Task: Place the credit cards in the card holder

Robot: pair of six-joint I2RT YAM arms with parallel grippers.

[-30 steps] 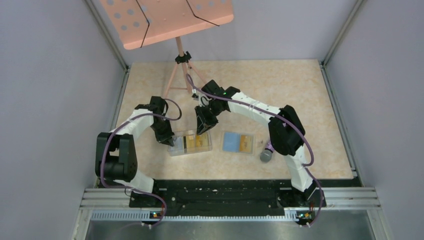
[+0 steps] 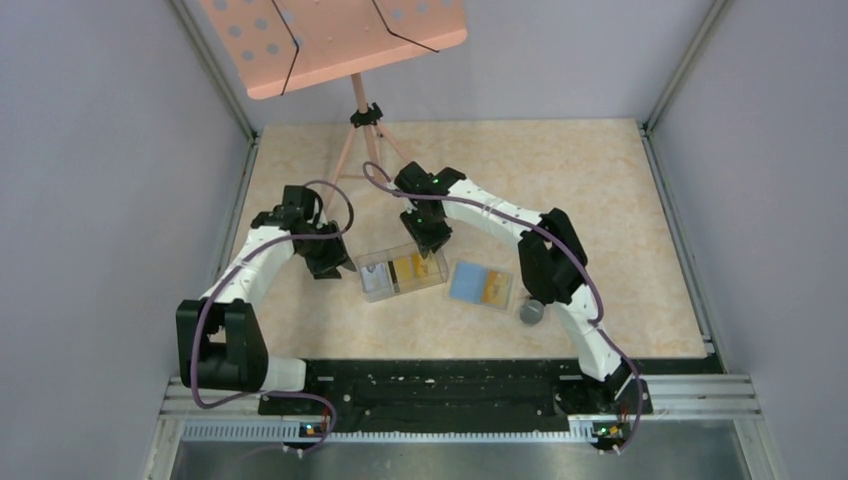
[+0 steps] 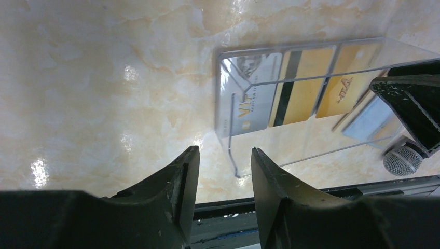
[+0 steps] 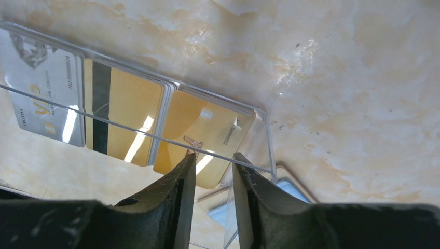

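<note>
A clear box [image 2: 378, 295] lies slightly turned on the table. Inside it sit a silver card [image 3: 255, 96], a gold card with a black stripe [image 3: 301, 85] and a plain gold card [image 4: 200, 127], some of them stacked. My left gripper [image 2: 338, 272] is open off the box's left end, nothing between its fingers. Over the box's right end, my right gripper stands part open. The rim of the clear long back wall shows between its fingers in the right wrist view.
Right of the box lies a flat tray [image 2: 480, 304] with blue and gold pieces. A microphone [image 2: 532, 312] rests beyond it, under the right arm. Behind stands a pink easel [image 2: 361, 100]. The table's right side is otherwise clear.
The box has shifted right and turned, its right end now further back and close to the flat tray, which sits slightly further right. My right gripper moved right; the left has drawn back left.
</note>
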